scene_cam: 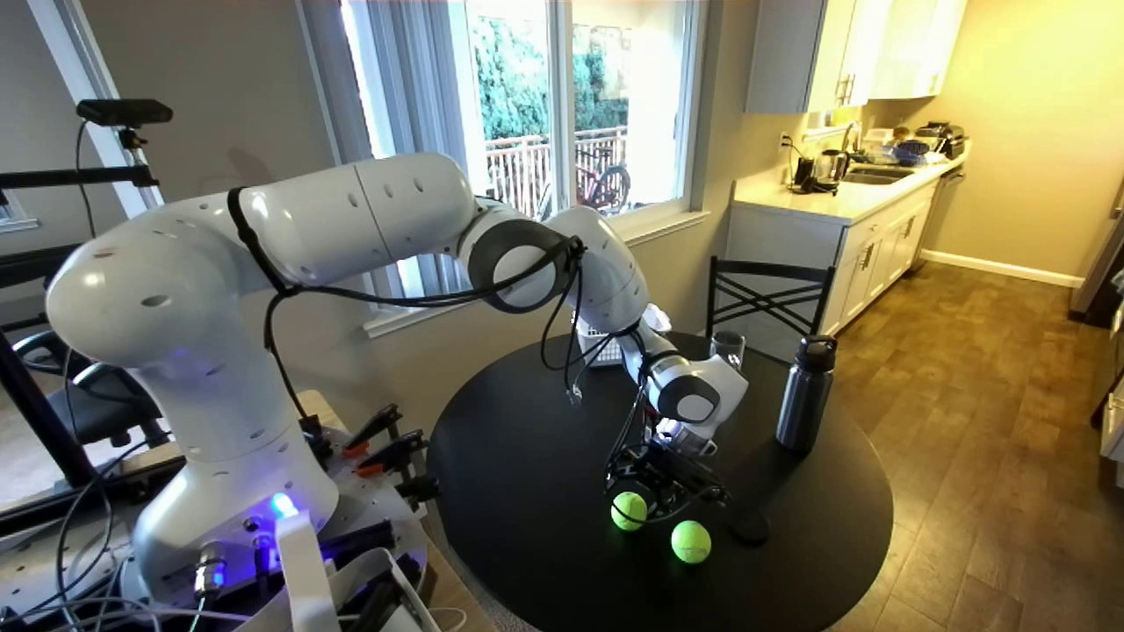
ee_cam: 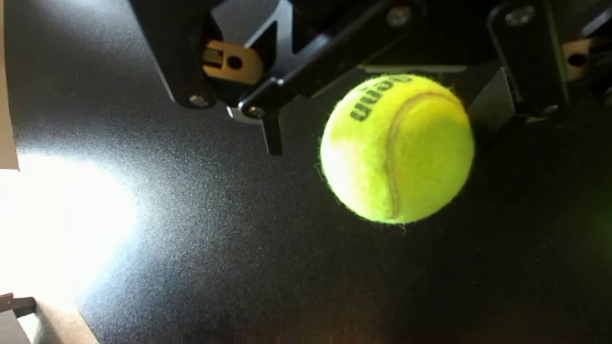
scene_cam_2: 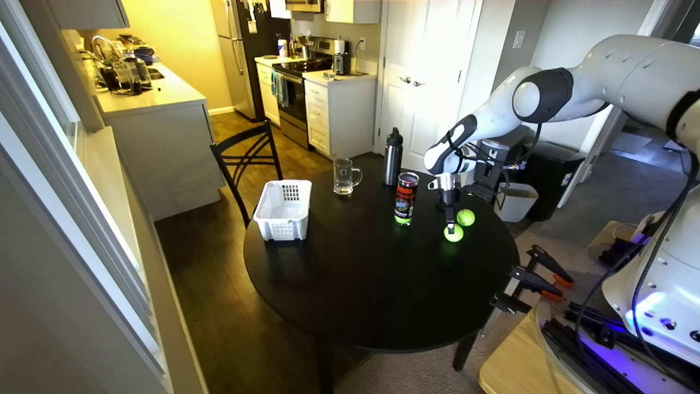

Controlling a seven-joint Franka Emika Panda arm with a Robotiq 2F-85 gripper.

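Note:
Two yellow-green tennis balls rest on the black round table (scene_cam: 506,453). The nearer ball (scene_cam_2: 453,233) is at the gripper, while the second ball (scene_cam: 691,542) lies a short way off to its side. My gripper stands open and low over the table. In the wrist view the first ball (ee_cam: 396,166) sits between the spread fingers, closer to the right one; a gap shows on the left. Upright behind the gripper stands a clear ball can (scene_cam_2: 406,193) with a red and black label and a ball visible at its bottom.
A white basket (scene_cam_2: 284,210), a glass mug (scene_cam_2: 344,177) and a dark metal bottle (scene_cam_2: 393,157) stand on the table. A flat black disc (scene_cam: 750,527) lies near the second ball. The table's front middle is clear in exterior view 2.

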